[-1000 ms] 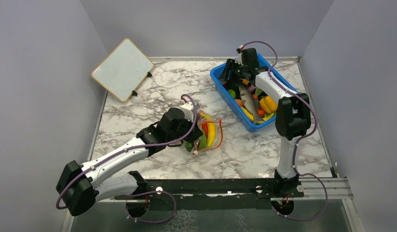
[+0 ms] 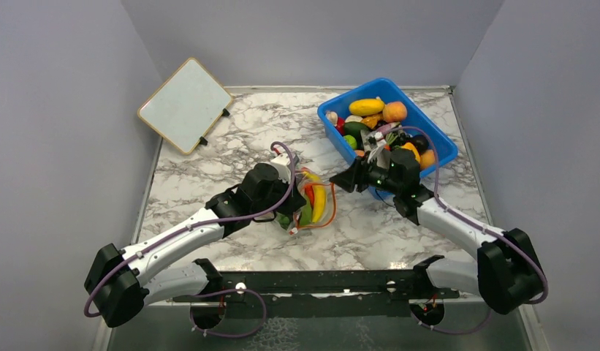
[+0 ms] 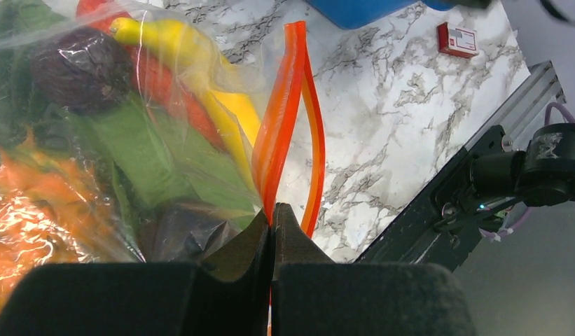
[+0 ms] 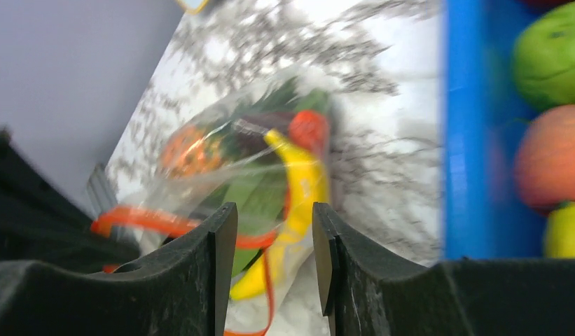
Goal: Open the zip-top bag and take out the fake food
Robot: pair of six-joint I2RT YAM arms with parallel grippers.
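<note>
The clear zip bag [image 2: 327,217] lies mid-table, its orange-edged mouth [image 3: 279,112] gaping toward the right. Inside it the left wrist view shows a yellow banana-like piece [image 3: 174,43], a red one [image 3: 165,91], a dark round one [image 3: 81,68], green pieces [image 3: 141,143] and an orange bunch [image 3: 43,217]. My left gripper is shut on the bag's orange edge. Just right of the mouth, in the top view, hovers my right gripper [image 2: 342,183]. Its fingers [image 4: 225,238] stand apart with nothing held; the bag appears beyond them in the right wrist view.
A blue bin [image 2: 435,131] full of fake food stands at the back right, close by the right arm. A whiteboard [image 2: 185,104] leans at the back left. A small red box [image 3: 457,40] lies on the table's right side. The front right tabletop is clear.
My right arm has swung from over the blue bin, toward the front, to beside the bag's mouth. A yellow piece and a peach-coloured one now show at the bin's back. The left arm has stayed put.
</note>
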